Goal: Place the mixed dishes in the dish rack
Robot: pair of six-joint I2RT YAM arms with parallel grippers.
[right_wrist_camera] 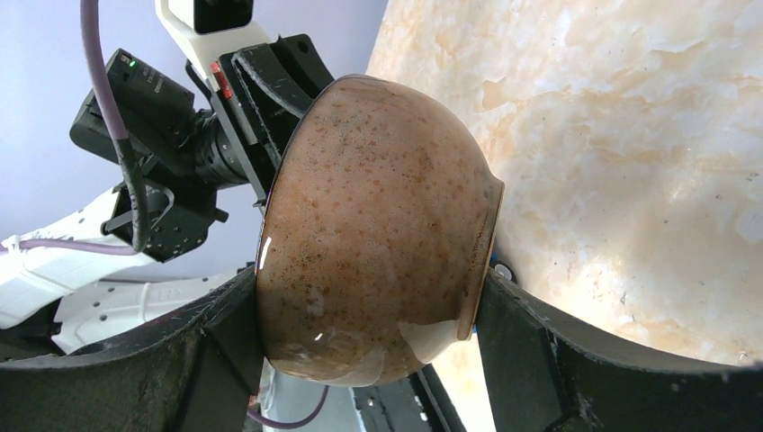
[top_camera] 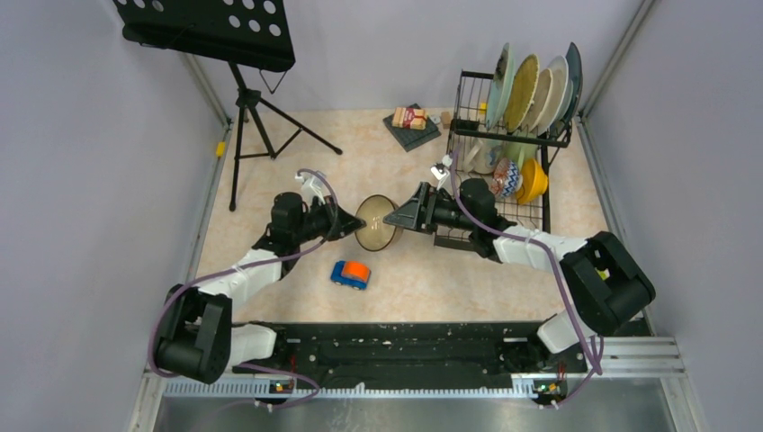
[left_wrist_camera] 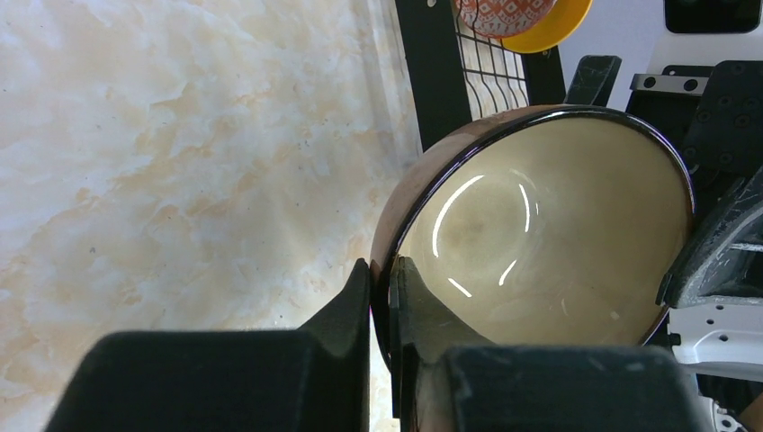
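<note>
A brown speckled bowl (top_camera: 376,222) with a cream inside and dark rim is held tilted on its side between both grippers above the middle of the table. My left gripper (top_camera: 358,223) is shut on its rim, as the left wrist view (left_wrist_camera: 385,279) shows. My right gripper (top_camera: 396,219) grips it from the other side; in the right wrist view the bowl's outside (right_wrist_camera: 378,234) fills the space between the fingers. The two-tier dish rack (top_camera: 468,126) at the back right holds several upright plates on top and bowls below.
A blue and orange toy car (top_camera: 351,274) lies in front of the bowl. A music stand (top_camera: 243,99) is at back left. A wrapped item (top_camera: 409,118) on a dark square is at the back. Right arm sits close to the rack's front.
</note>
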